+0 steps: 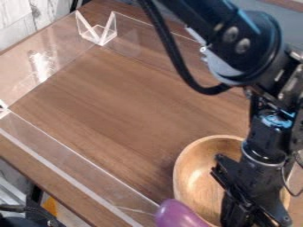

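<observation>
A wooden bowl (199, 173) sits at the lower right of the table. My gripper (254, 199) is down over the bowl's right part, shut, with nothing visible between its fingers, though its tips are dark and hard to make out. A purple eggplant-like object (180, 215) lies at the bottom edge, just left of and in front of the bowl.
The wooden table (106, 106) is clear across the middle and upper left. Clear plastic edging runs along the left and near sides, with a clear bracket (97, 28) at the back left.
</observation>
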